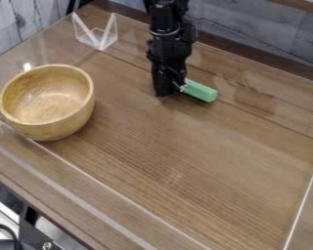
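My black arm reaches down from the top centre to the gripper (171,84), which is low on the table at the left end of a green block (198,90). The block lies at an angle, extending to the lower right of the fingers. Whether the fingers are closed on it cannot be made out.
A large wooden bowl (46,104) stands at the left. A clear plastic V-shaped piece (97,31) is at the upper left. The wooden table (172,176) is clear in the front and to the right, with a wall along the back.
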